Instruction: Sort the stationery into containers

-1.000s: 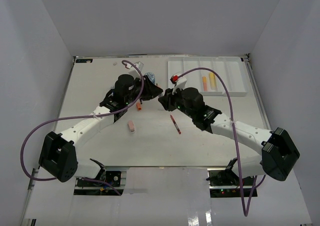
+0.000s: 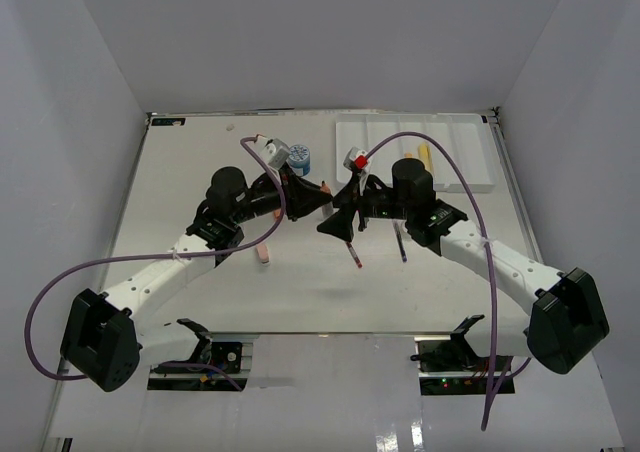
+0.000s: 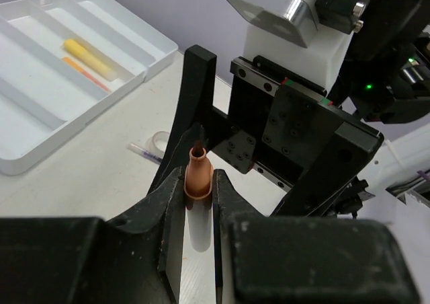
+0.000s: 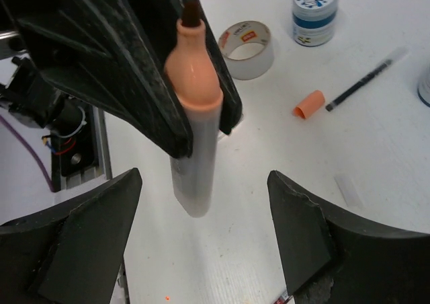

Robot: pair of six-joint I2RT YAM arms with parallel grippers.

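Note:
My left gripper [image 2: 322,197] is shut on an uncapped marker [image 3: 199,176] with a dark tip, orange neck and whitish body. In the right wrist view the marker [image 4: 195,126] stands nearly upright, tip upward, pinched near its neck by the left fingers [image 4: 181,137]. My right gripper is open around the marker's lower end, which lies nearer one finger, apparently touching neither. An orange cap [image 4: 310,105] lies on the table beside a dark pen [image 4: 366,81]. The white compartment tray [image 2: 478,177] holds a yellow piece [image 3: 91,58] and an orange one [image 3: 86,74].
A blue-lidded jar [image 2: 299,158] stands behind the left gripper. A tape roll [image 4: 247,65] lies on the table. A red pen [image 2: 354,255], a dark pen [image 2: 400,242] and a pinkish block [image 2: 262,253] lie nearer the front. The front middle is clear.
From close together at the centre, the two grippers have shifted slightly, the right one turning and its fingers spreading. The marker between them shows more clearly now. The left arm has moved a little upward and toward the front.

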